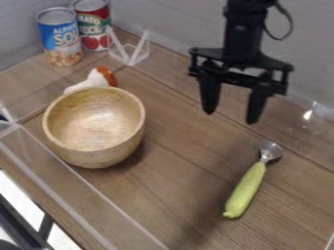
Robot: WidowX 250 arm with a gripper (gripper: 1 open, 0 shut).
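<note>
My black gripper [232, 104] hangs in the upper right of the camera view, open with nothing between its fingers, raised above the back of the table. Below it and to the right, a light green handled utensil [244, 189] with a small metal head lies on the wooden table [156, 205]. To the left sits a light wooden bowl [93, 127], which looks empty.
Behind the bowl lies a white and orange object [94, 79]. Two cans, a blue one [62, 37] and a red one [94, 25], stand at the back left beside a clear plastic piece. The table's middle is clear.
</note>
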